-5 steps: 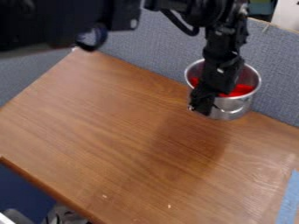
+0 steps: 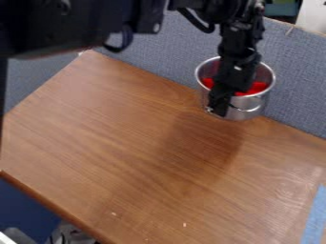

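Note:
A steel pot (image 2: pixel 250 108) with red contents (image 2: pixel 253 88) is held in the air over the back right of the wooden table. My black gripper (image 2: pixel 219 105) reaches down at the pot's front left rim, partly in front of it. Its fingers are dark and small, so I cannot tell how far apart they are, but the rim is between them.
Grey padded panels (image 2: pixel 152 38) line the back edge behind the pot. A blue strip (image 2: pixel 315 214) lies at the right edge. Most of the table's middle and left is bare.
The pot has shifted slightly to the left over the last second, and my gripper has moved slightly with it.

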